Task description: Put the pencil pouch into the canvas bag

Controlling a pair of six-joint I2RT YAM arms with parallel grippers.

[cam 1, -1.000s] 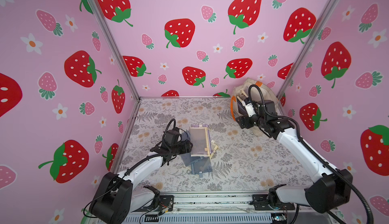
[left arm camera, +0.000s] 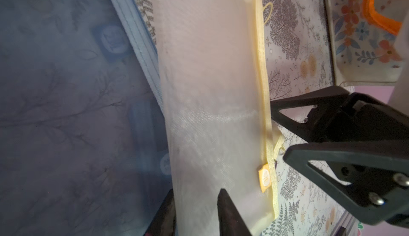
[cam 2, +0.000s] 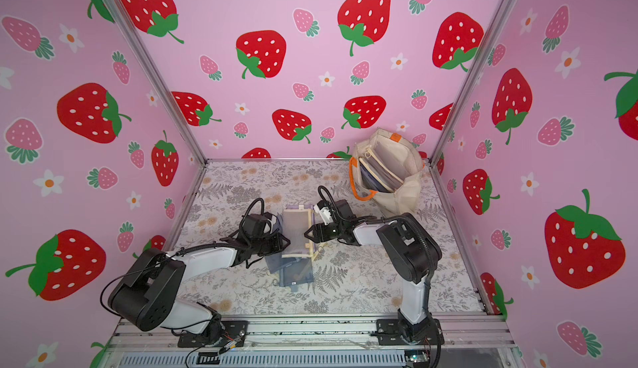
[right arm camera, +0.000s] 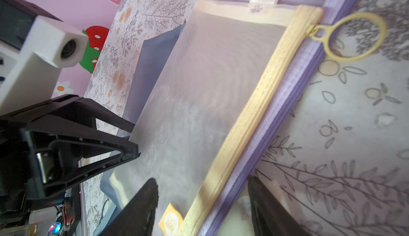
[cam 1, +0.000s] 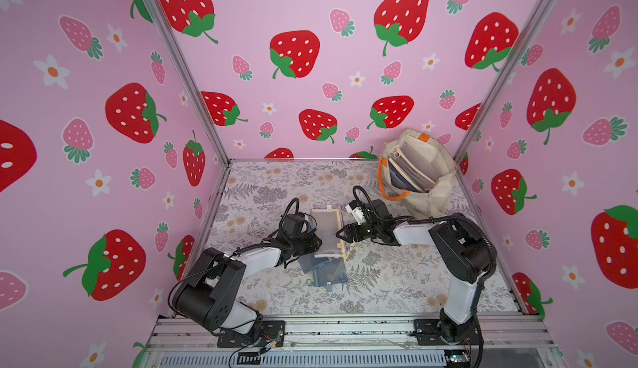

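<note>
A sheer, pale mesh pencil pouch (cam 1: 327,233) with cream zip edging lies on top of other pouches in the middle of the table. At its left edge my left gripper stands part open, its fingers astride that edge in the left wrist view. Over the right, zipped edge my right gripper is part open too, one finger on either side of the yellow and purple zips. Whether either touches the fabric I cannot tell. The canvas bag (cam 1: 435,198), cream with orange handles, leans open at the back right, with dark and beige pouches inside it.
Beneath the pale pouch are a purple-edged pouch (right arm camera: 272,138) and blue mesh pouches (left arm camera: 76,120), which stick out to the left and front. A yellow ring pull (right arm camera: 377,35) juts from the zip. Bare table (cam 1: 259,195) lies to the left and behind.
My right arm has come from in front of the canvas bag down and left to the pile's right edge. The left gripper has shifted slightly right, over the pouch's left edge.
</note>
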